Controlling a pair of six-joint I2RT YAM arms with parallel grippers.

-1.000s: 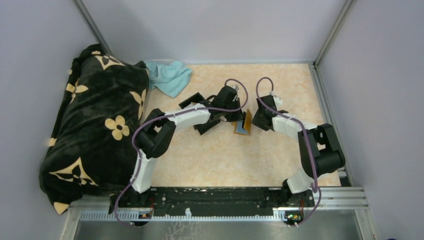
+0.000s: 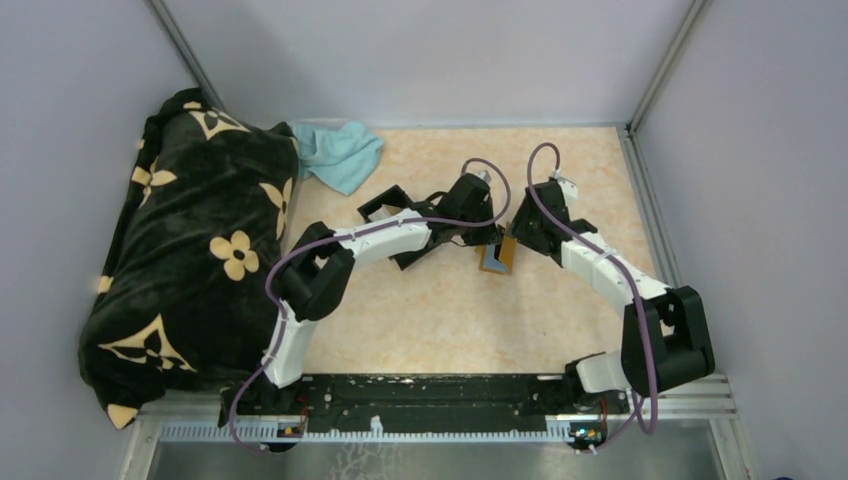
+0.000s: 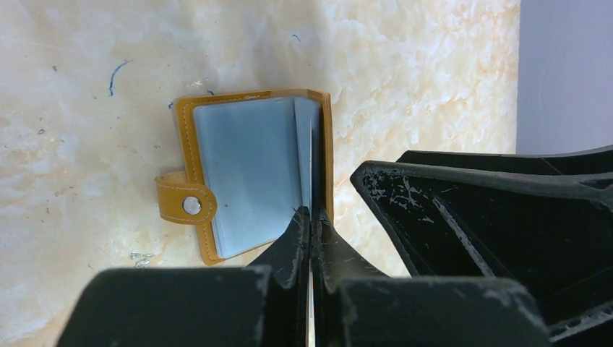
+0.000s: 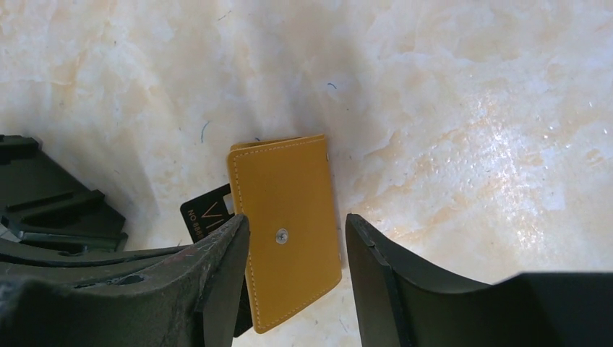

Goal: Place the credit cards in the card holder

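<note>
The tan card holder [image 3: 189, 137] lies on the table with its cover raised and blue-grey sleeves [image 3: 249, 173] showing. My left gripper is shut on a thin card, seen edge-on between its fingertips and reaching into the sleeves by the cover. From the other side, part of this black card [image 4: 206, 211] with light print shows behind the cover [image 4: 293, 195]; its inserted end is hidden. My right gripper stands open above and to the right of the holder, the cover appearing between its fingers, with nothing gripped.
A black open box [image 2: 416, 255] stands under the left forearm, partly covered. A blue cloth [image 2: 340, 155] lies at the back left, beside a dark flowered blanket [image 2: 200, 250]. In front of the holder the table [image 2: 450, 320] is clear.
Both grippers have shifted right, the right arm farther than the left. The holder has slid right along with them, and its cover leans farther outward.
</note>
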